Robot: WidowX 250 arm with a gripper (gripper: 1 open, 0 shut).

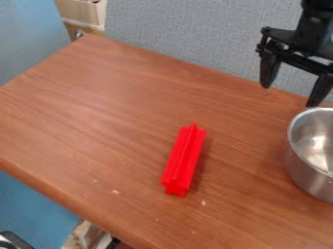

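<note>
My black gripper (293, 82) hangs at the top right of the camera view, fingers spread open with nothing between them, above and just behind a steel pot (311, 171) at the right edge. A red, ridged bar (184, 159) lies on the wooden table near the middle, apart from the pot and well below and left of the gripper.
The wooden tabletop (104, 107) is clear on the left and at the back. Grey padded panels (182, 29) stand behind it, with a blue surface at the left. Some dark objects sit off the table at the lower left.
</note>
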